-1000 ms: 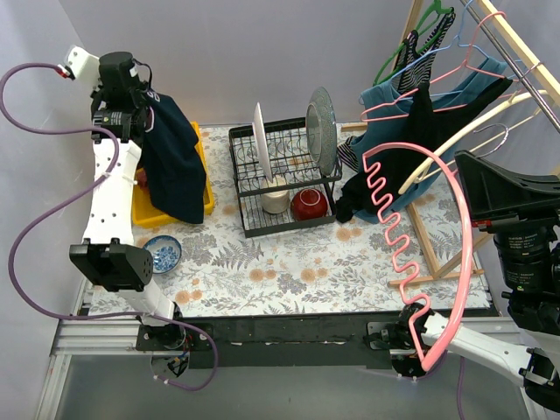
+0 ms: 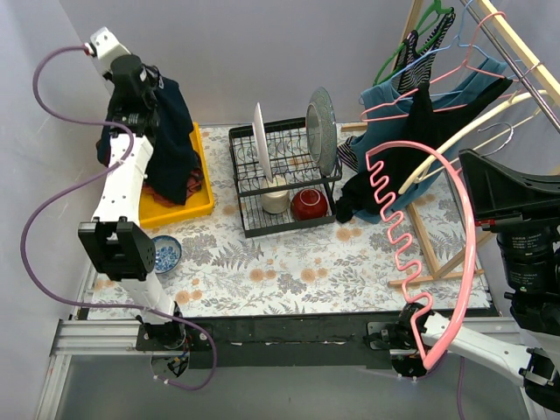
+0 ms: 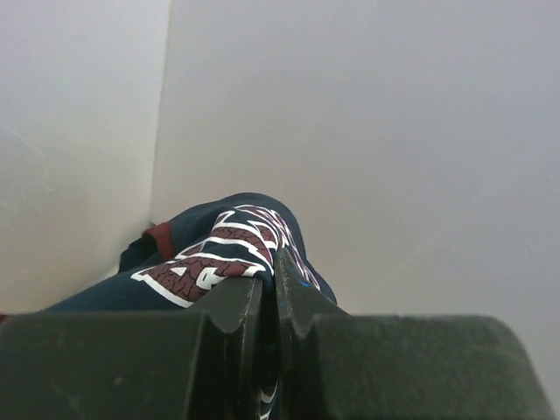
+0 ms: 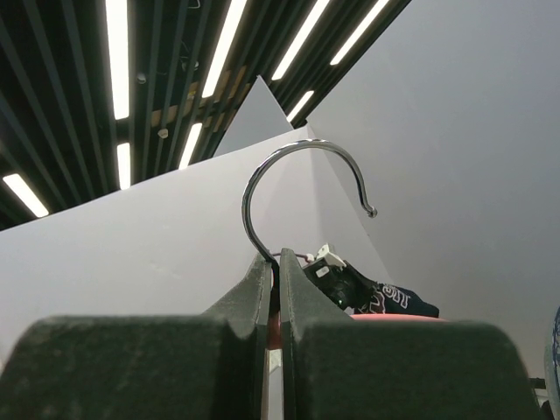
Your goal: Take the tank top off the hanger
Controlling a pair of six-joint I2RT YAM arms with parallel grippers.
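A dark navy garment with a printed pattern point(image 3: 201, 273) is gripped by my left gripper, shut on its fabric; in the top view the garment point(image 2: 166, 131) hangs over a yellow bin point(image 2: 194, 201) at the left. My right gripper is shut on a hanger's metal hook point(image 4: 255, 192). The pink hanger point(image 2: 464, 271), with a wavy bar, is held out at the right with no garment on it.
A drying rack point(image 2: 262, 223) with plates and a red bowl stands centre. A wooden clothes rail point(image 2: 516, 48) with hung garments is at the back right. A blue-patterned dish point(image 2: 167, 254) lies below the bin. The front centre of the table is clear.
My left arm has shifted slightly right, and the garment in it has moved and bunched higher over the bin. The right arm and pink hanger show almost no movement.
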